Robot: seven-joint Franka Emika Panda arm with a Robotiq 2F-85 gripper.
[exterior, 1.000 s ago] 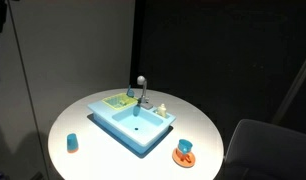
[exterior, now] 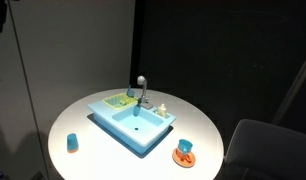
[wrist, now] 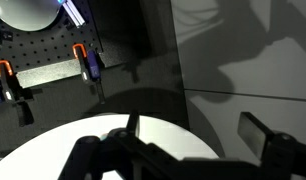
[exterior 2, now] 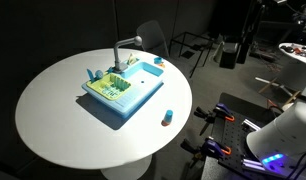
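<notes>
My gripper is open in the wrist view, its two dark fingers wide apart and nothing between them. It hangs high, away from the table objects; only a dark part of the arm shows at the top left of exterior view 1. A light-blue toy sink (exterior: 138, 137) with a grey faucet (exterior: 143, 88) stands on the round white table. Left of it a small blue cup (exterior: 72, 143) stands alone, also seen as a blue cup (exterior 2: 167, 117) in exterior view 2. Another blue cup (exterior: 185, 147) is with an orange plate (exterior: 184, 159) on the right.
A yellow-green dish rack (exterior 2: 116, 88) sits at one end of the sink, with blue items beside it. A small pale bottle-like item (exterior: 162, 110) stands by the faucet. A grey chair is by the table (exterior 2: 58, 125), which has a broad bare area.
</notes>
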